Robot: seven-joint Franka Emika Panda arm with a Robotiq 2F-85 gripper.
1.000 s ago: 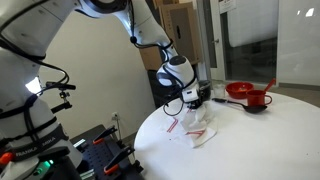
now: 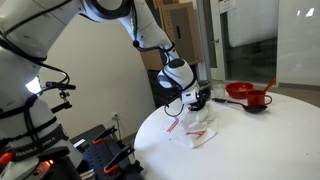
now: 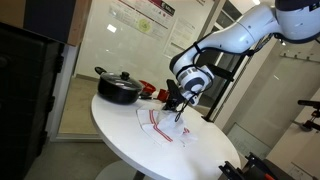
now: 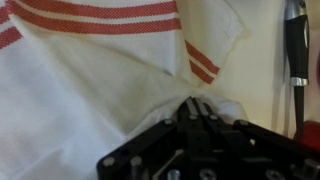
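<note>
A white towel (image 2: 196,133) with red stripes lies rumpled on the round white table. In the wrist view its striped part (image 4: 110,20) spreads across the upper left, and folds in the cloth run toward my fingertips. My gripper is shut on the towel, pinching a bunched part just above the tabletop. In exterior view 2 the towel (image 3: 165,124) rises in a small peak under the gripper. How much cloth sits between the fingers is hidden.
A dark pot (image 3: 119,88) with a lid stands on the table. Near the back are a red bowl (image 2: 239,90) and a red mug (image 2: 258,98). A black-handled utensil (image 4: 297,48) lies right of the towel. The table's front right (image 2: 265,145) is clear.
Over the last second the gripper has shifted slightly down and to the right in exterior view 1. The towel still lies in nearly the same place.
</note>
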